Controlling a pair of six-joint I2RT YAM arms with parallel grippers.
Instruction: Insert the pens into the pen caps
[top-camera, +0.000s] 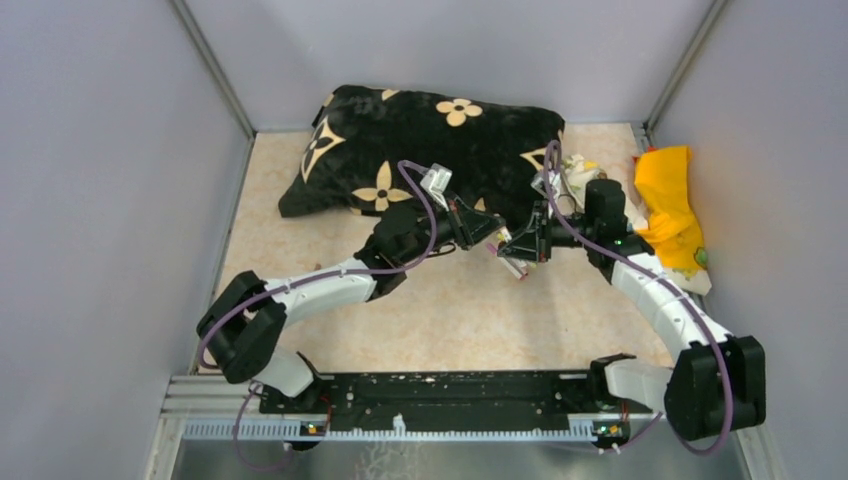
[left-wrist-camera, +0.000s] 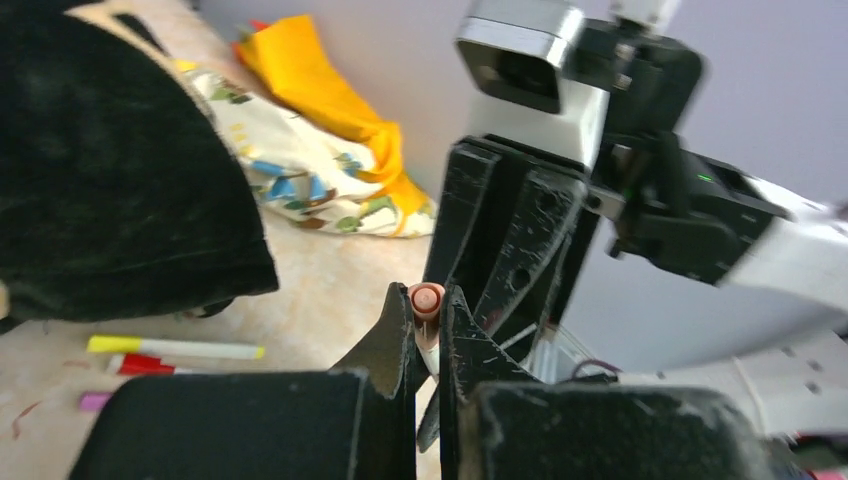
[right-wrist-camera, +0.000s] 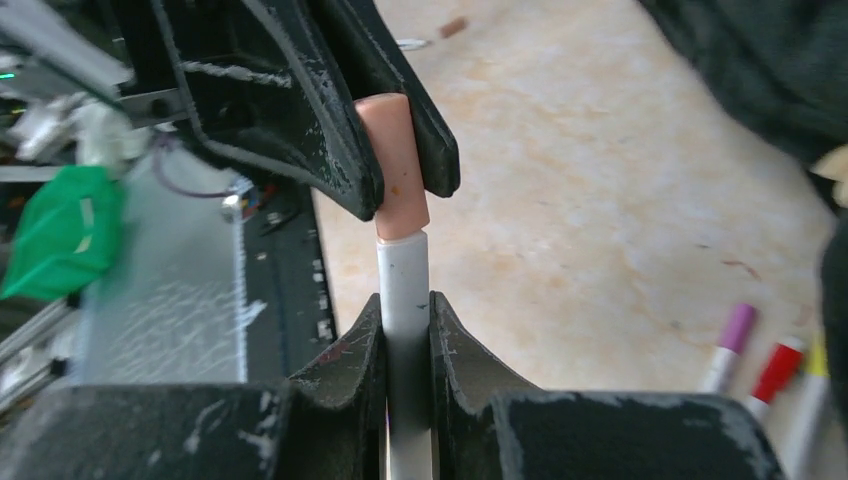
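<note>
My left gripper is shut on a brown pen cap (right-wrist-camera: 395, 165). Below it, my right gripper is shut around the white barrel of a pen (right-wrist-camera: 403, 275). In the right wrist view the cap's lower edge meets the pen's upper end, roughly in line; how far the pen reaches inside is hidden. Three more pens lie on the table in the left wrist view: one with a yellow cap (left-wrist-camera: 115, 344), one with a red cap (left-wrist-camera: 145, 365), one with a purple cap (left-wrist-camera: 95, 402).
Behind the grippers lies a dark patterned cushion (top-camera: 430, 150). A yellow cloth (top-camera: 668, 205) is heaped at the right wall. A small brown piece (right-wrist-camera: 453, 27) rests on the tabletop off to the left. The front of the table (top-camera: 440, 330) is bare.
</note>
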